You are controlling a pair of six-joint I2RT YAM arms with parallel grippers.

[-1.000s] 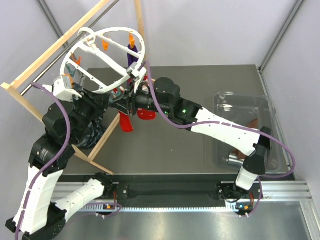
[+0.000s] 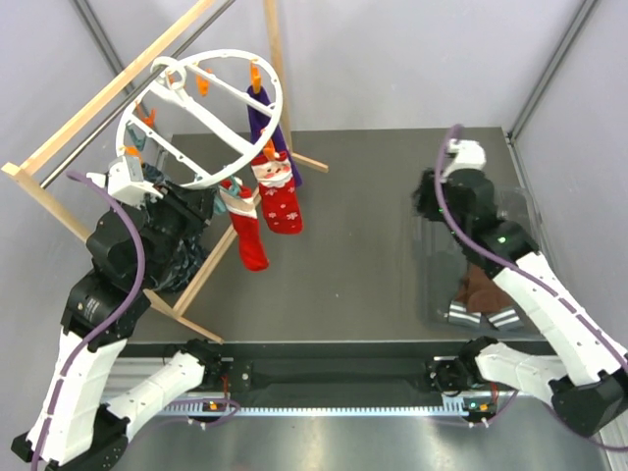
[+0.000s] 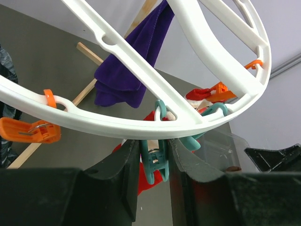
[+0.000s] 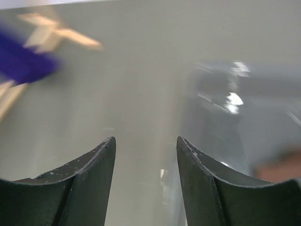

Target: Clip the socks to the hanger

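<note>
At the left of the top view hangs the white round hanger [image 2: 200,110]. Under its rim, my left gripper is shut on a teal clip [image 3: 151,166]. A red sock with a white band [image 2: 248,238] hangs by the rim near that gripper, partly behind the clip in the left wrist view. Beside it is a red Santa-face sock [image 2: 282,204] under an orange clip [image 2: 269,151]. A purple sock [image 2: 259,116] hangs farther back. My right gripper is apart from the hanger, near the bin's left side, with its fingers open and nothing between them.
A clear bin [image 2: 428,306] at the right holds a brown sock [image 2: 483,291] and others with striped cuffs [image 2: 464,314]. Wooden rack legs [image 2: 209,265] stand under the hanger, beside dark patterned cloth [image 2: 183,267]. Bare floor lies between rack and bin.
My right arm has swung away from the hanger toward the bin at the right, uncovering both red socks. The left gripper stays at the rim, almost unmoved.
</note>
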